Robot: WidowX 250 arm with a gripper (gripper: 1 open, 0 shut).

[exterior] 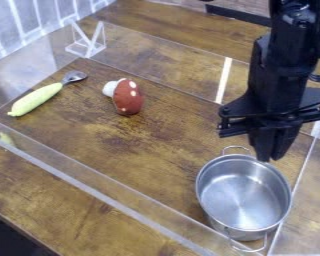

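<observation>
The black gripper (270, 140) hangs at the right, just above and behind a steel pot (243, 195) with wire handles, pointing down; I see nothing held between its fingers, and it looks shut. A red toy mushroom (128, 98) with white spots and a pale stem lies on the wooden table toward the back left. At the far left lies a pale green corn cob (36, 99), with a small metal utensil (73, 78) beside its upper end.
Clear plastic walls (83, 180) edge the wooden work area (123, 145). The middle and front left of that area are bare. A small clear plastic bracket (85, 42) stands at the back left.
</observation>
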